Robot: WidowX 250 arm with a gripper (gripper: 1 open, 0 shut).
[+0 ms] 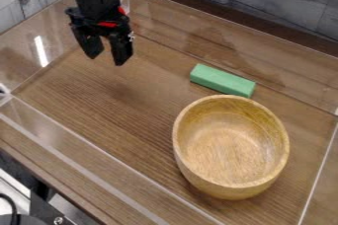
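My black gripper (103, 46) hangs over the upper left of the wooden table (106, 120), in front of a red object (117, 14) that it mostly hides. Whether its fingers are open or shut is unclear. A green block (222, 81) lies right of centre, and a large tan bowl (230, 146) stands at the lower right.
The middle and left of the table are otherwise clear. Dark cables show at the lower left edge, and a grey wall is at the upper right.
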